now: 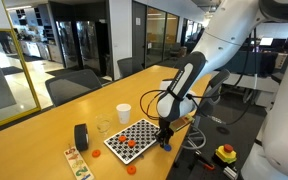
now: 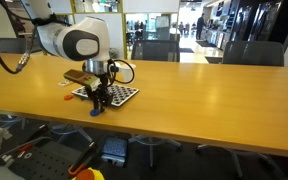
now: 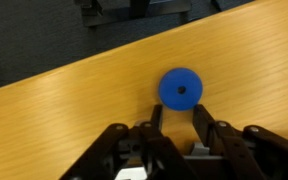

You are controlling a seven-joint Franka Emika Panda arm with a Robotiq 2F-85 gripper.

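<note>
A blue disc (image 3: pixel 180 89) with a small dark centre lies flat on the wooden table close to its front edge. My gripper is open just above it, its two dark fingertips apart at the near side of the disc. No part of the disc shows gripped. In exterior view 1 the disc (image 1: pixel 167 147) shows right under the gripper (image 1: pixel 164 137). Exterior view 2 has the same disc (image 2: pixel 95 112) below the gripper (image 2: pixel 97 103).
A checkered board (image 1: pixel 142 133) with several red-orange discs on it lies beside the gripper; loose red discs (image 1: pixel 131 170) are nearby. A white cup (image 1: pixel 124 110), a clear glass (image 1: pixel 103 125) and a black object (image 1: pixel 81 137) stand farther off. The table's right half (image 2: pixel 209 95) is clear.
</note>
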